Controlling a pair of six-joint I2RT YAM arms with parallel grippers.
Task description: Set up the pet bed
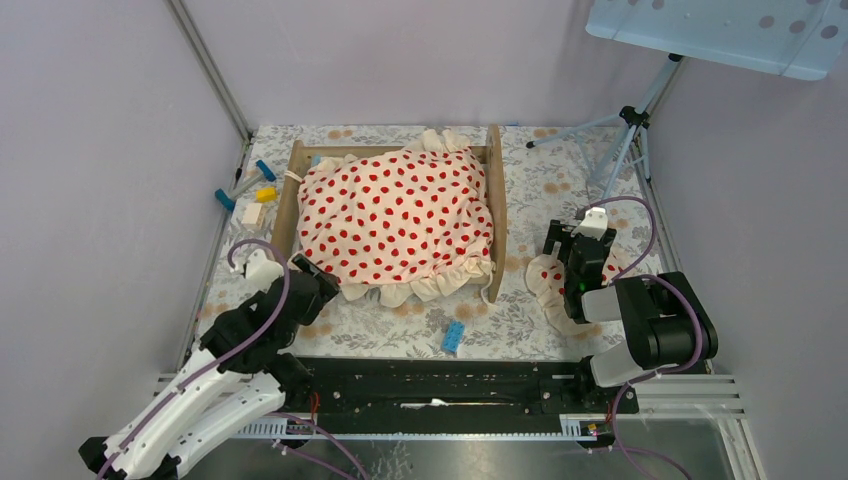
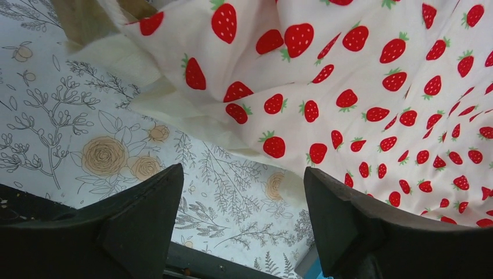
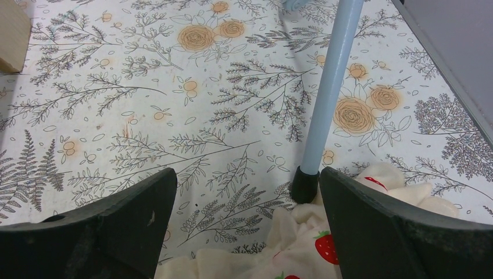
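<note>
A wooden pet bed [image 1: 496,220] is covered by a ruffled white cloth with red strawberries [image 1: 395,210], its frilled edge hanging over the front. My left gripper is open above the bed's front-left corner, the cloth and floral table beneath it. On the right, my right gripper hangs open above a second, smaller frilled strawberry piece [image 1: 547,290], partly hidden under that arm; the piece also shows at the bottom of the right wrist view.
A pale blue stand [image 1: 630,130] stands at the back right. A blue brick [image 1: 453,336] lies in front of the bed. A yellow block [image 1: 266,195], white block [image 1: 253,215] and tube pieces are at the left.
</note>
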